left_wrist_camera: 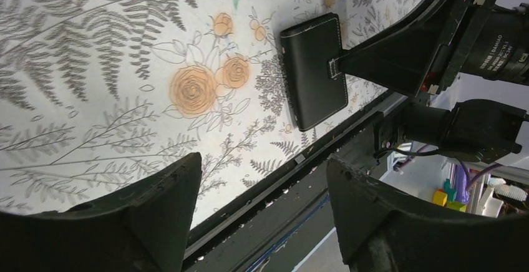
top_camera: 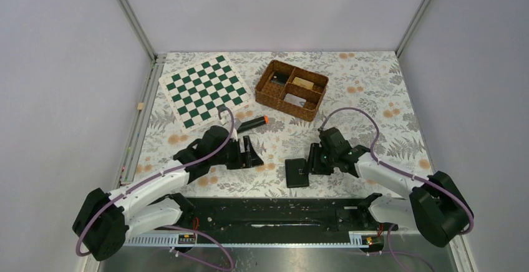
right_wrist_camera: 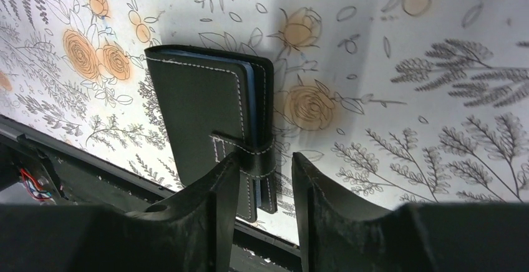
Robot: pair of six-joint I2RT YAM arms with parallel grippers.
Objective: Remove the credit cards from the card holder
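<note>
The black card holder [top_camera: 294,174] lies closed on the table near the front edge, its white-stitched strap [right_wrist_camera: 256,160] folded over the side. No cards show; only a blue inner edge is visible between the covers in the right wrist view. My right gripper is part open right at the strap, one finger overlapping it in view and the other beside it; whether they touch cannot be told. To the left of the holder, my left gripper stands open over the table with nothing between its fingers.
At the back stands a wicker basket [top_camera: 272,103] with compartments holding small items. A green and white checkerboard [top_camera: 206,91] lies back left, and a black tube with an orange end [top_camera: 266,120] sits behind the left gripper. Open tabletop stretches to the right.
</note>
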